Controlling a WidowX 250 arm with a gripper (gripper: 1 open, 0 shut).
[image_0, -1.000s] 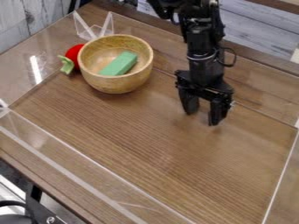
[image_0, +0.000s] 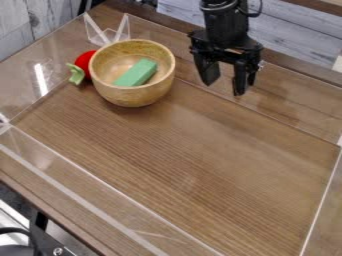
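Note:
My black gripper (image_0: 225, 74) is at the upper middle of the camera view, over bare wooden table, its arm reaching up to the top edge. It stands open, with nothing visible held between its fingers. To its left, a wooden bowl (image_0: 132, 95) holds a green block (image_0: 135, 73). A red object (image_0: 83, 63) with a green part lies just left of the bowl, partly hidden by it.
The table (image_0: 201, 180) is clear across the middle, front and right. A white wire-like object (image_0: 114, 28) is at the back left. A dark curved object (image_0: 14, 245) shows at the bottom-left corner.
My gripper has moved back, toward the top of the view, away from the lower position it had earlier. The bowl and its contents look unchanged.

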